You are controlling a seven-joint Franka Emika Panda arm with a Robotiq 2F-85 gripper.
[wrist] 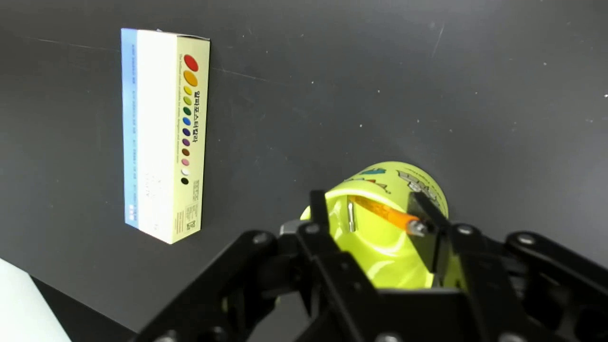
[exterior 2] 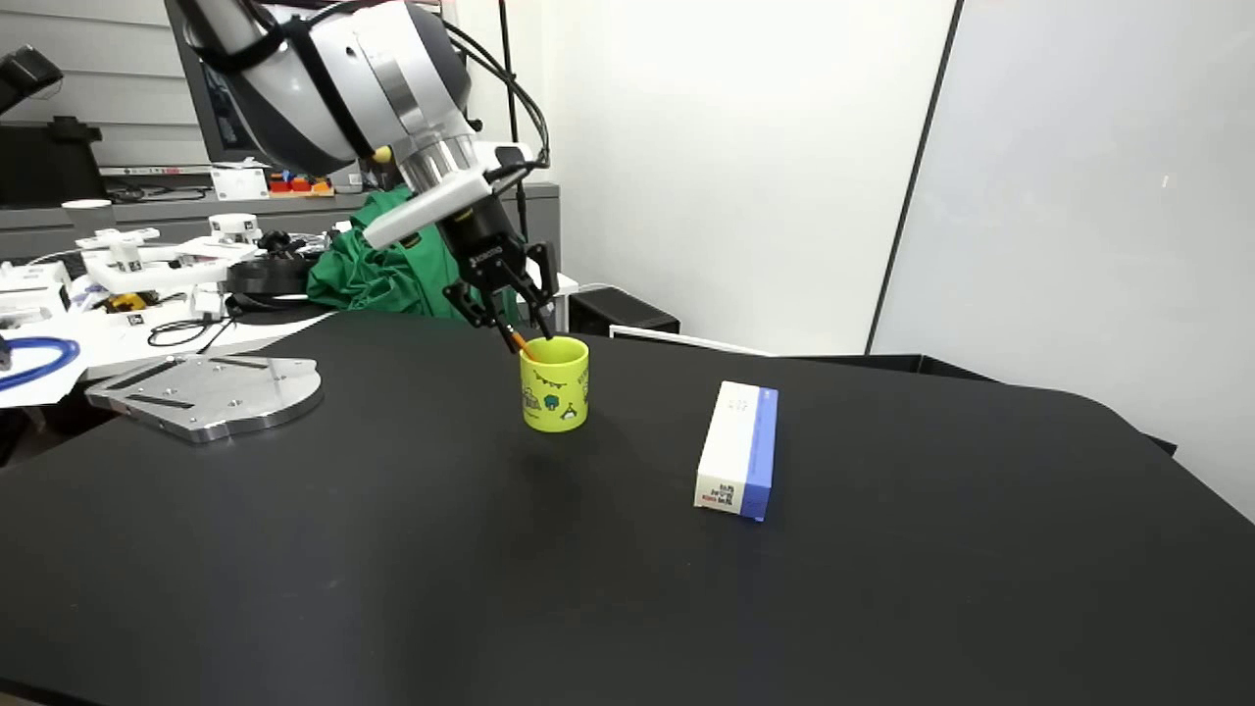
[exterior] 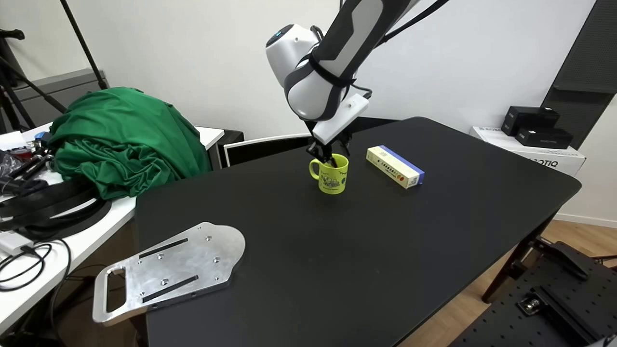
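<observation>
A lime-green mug (exterior: pixel 332 180) with printed pictures stands upright on the black table, its handle to the left in exterior view 1. An orange stick-like tool (wrist: pixel 383 212) leans inside it, its upper end at the rim. A thin silver rod (wrist: pixel 351 215) also shows in the mug. My gripper is over the mug opening, fingers apart on either side of the tool. The right finger (wrist: pixel 428 239) in the wrist view is close beside the tool's upper end; whether they touch, I cannot tell. The gap between the fingers looks partly open, with nothing clamped.
A white, yellow and blue paint box (exterior 2: pixel 731 447) lies to one side of the mug. At the table's left edge rests a silver metal plate (exterior: pixel 191 260). Green cloth (exterior: pixel 124 136) is heaped on the white side table. The table's front and right are clear.
</observation>
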